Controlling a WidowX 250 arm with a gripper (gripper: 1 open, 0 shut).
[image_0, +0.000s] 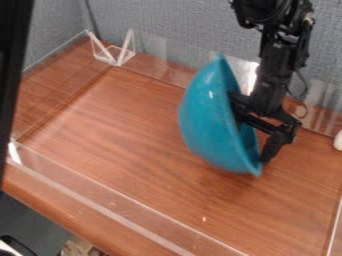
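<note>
A teal bowl is tipped up almost on its side at the centre right, back from the front of the wooden surface. My black gripper is at the bowl's right side, overlapping it, its fingers reaching down along that side. Whether it is closed on the bowl's rim is hidden.
The wooden surface is clear on the left and front. A clear plastic piece stands at the back left. A white object is at the right edge, and clear low panels border the surface.
</note>
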